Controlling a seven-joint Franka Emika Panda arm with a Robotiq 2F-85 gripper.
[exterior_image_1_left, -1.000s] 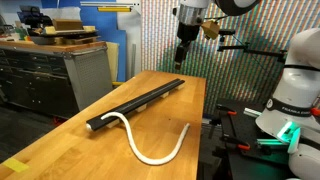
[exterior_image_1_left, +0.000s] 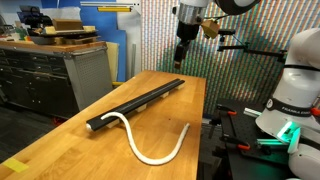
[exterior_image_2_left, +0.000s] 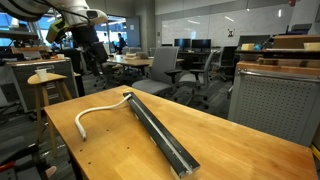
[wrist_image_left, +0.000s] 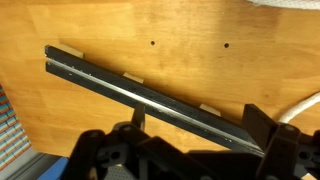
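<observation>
A white rope or cable (exterior_image_1_left: 143, 154) lies in a curve on the wooden table, one end resting at the near end of a long dark channel (exterior_image_1_left: 135, 104). In exterior view 2 the white cable (exterior_image_2_left: 84, 118) bends round on the left side of the table, beside the channel (exterior_image_2_left: 160, 134). Seen from the wrist, the channel (wrist_image_left: 150, 98) runs diagonally below the fingers, and parts of the cable (wrist_image_left: 298, 108) show at the right. High above the table hangs my gripper (exterior_image_1_left: 190, 54), open and empty. Its fingers (wrist_image_left: 258, 124) stand wide apart at the bottom of the wrist view.
Most of the wooden table (exterior_image_2_left: 225, 130) is bare. A stool (exterior_image_2_left: 52, 85) and office chairs (exterior_image_2_left: 163, 65) stand beyond it. A metal cabinet (exterior_image_1_left: 90, 75) is behind the table in exterior view 1.
</observation>
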